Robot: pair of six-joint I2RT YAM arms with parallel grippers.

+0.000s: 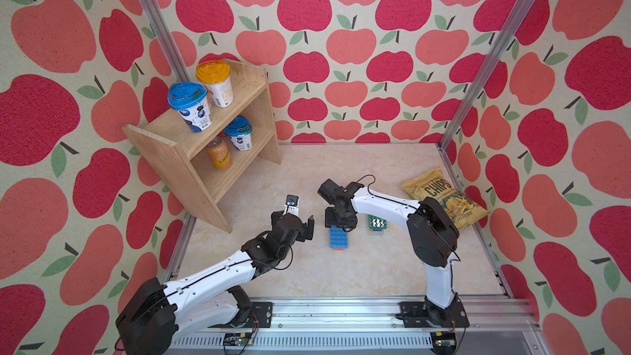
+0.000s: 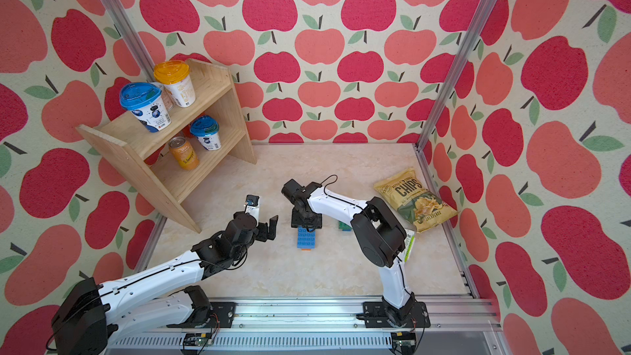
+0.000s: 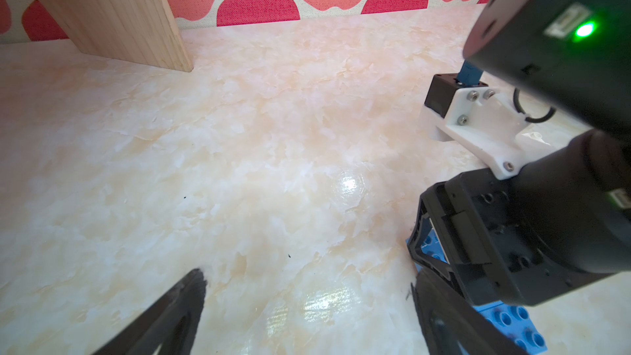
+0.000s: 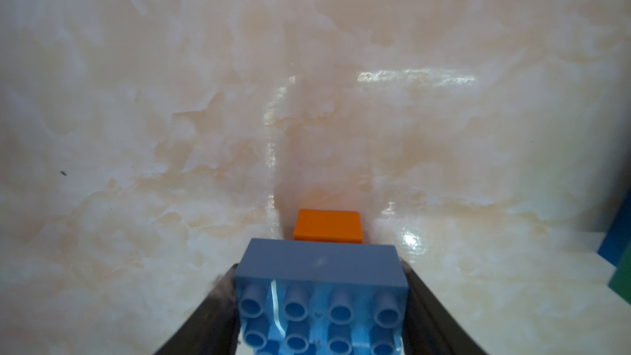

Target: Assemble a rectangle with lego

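Observation:
My right gripper is shut on a blue brick (image 4: pixel 318 253), one finger on each side, studs turned toward the wrist camera. An orange brick (image 4: pixel 328 224) shows past its far edge, lower and mostly covered; whether the two touch cannot be told. In the top left view the blue brick (image 1: pixel 338 239) lies lengthwise toward the front, with the orange edge below it. A green brick (image 1: pixel 376 222) stands to the right, partly behind the right arm. My left gripper is open, fingers wide apart over bare table, left of the blue brick.
The wooden shelf (image 1: pixel 194 184) with cups and a can stands at the back left. A chip bag (image 1: pixel 443 197) lies at the right wall. Bare table (image 1: pixel 309 171) stretches behind both grippers and in front of the bricks.

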